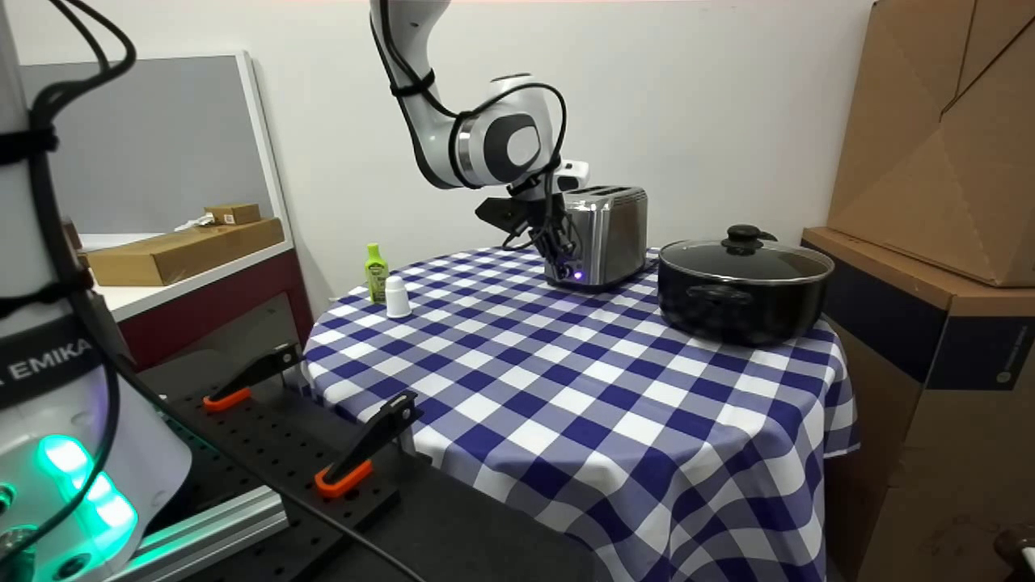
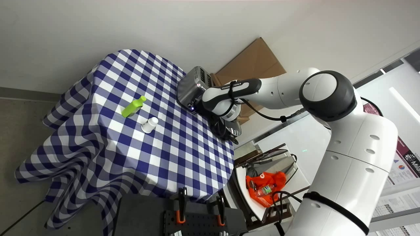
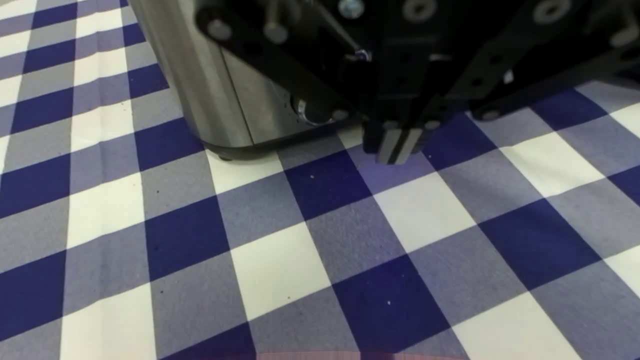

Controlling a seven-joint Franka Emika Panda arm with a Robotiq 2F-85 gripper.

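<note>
A silver toaster (image 1: 621,238) stands upright at the far side of the checked table. My gripper is shut, its two fingertips side by side with nothing showing between them. In the first exterior view the fingers reach down at the toaster's control end, close to a small purple light there. The wrist view shows the toaster's lower body (image 3: 210,90) to the left of the fingertips, and part of a round knob (image 3: 312,114) behind the dark finger links. Whether the fingertips touch the toaster cannot be told. In the second exterior view the arm hides them.
A black lidded pot (image 1: 742,296) stands right of the toaster. A green bottle (image 1: 376,272) and a white bottle (image 1: 397,297) stand at the table's left side. The middle of the checked cloth (image 1: 543,378) is clear. Cardboard boxes (image 1: 941,136) rise beyond the pot.
</note>
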